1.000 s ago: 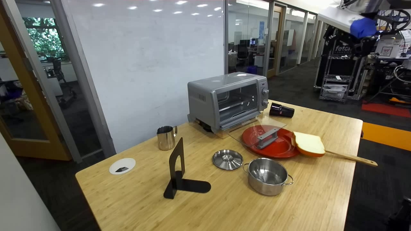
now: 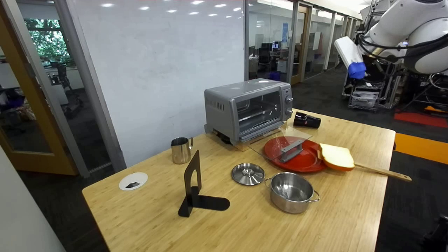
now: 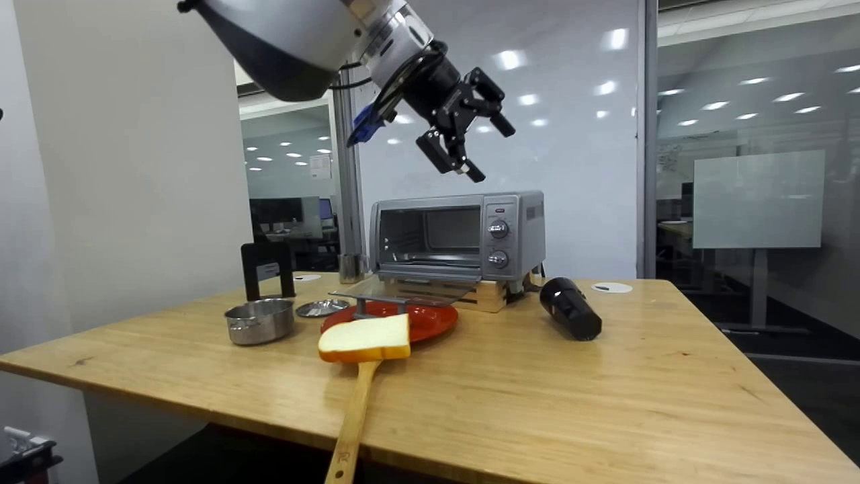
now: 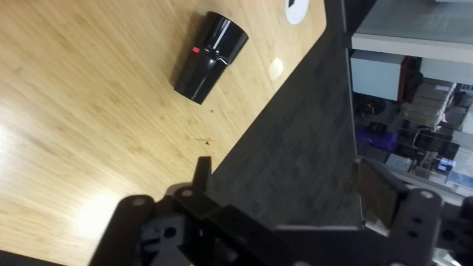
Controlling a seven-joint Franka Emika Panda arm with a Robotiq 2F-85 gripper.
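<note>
My gripper (image 3: 493, 153) is up in the air above the table, its fingers spread wide with nothing between them. In the wrist view its two fingers stand far apart at the bottom. A black cylindrical object (image 4: 211, 57) with a small red mark lies on its side near the table edge, apart from the gripper. The grey toaster oven (image 3: 459, 234) has its door down. A red plate (image 3: 431, 321) lies partly under that glass door. A slice of bread (image 3: 367, 337) rests on a wooden spatula (image 3: 355, 419) whose handle hangs past the table edge.
A steel pot (image 2: 291, 193), its lid (image 2: 247, 174), a metal pitcher (image 2: 181, 151) and a black bookend (image 2: 194, 189) occupy the other side of the table. The tabletop (image 3: 645, 387) right of the spatula is largely clear.
In exterior view 1 the arm has moved: its white and blue wrist part is further left and lower, and more of the arm shows. The table objects stay put.
</note>
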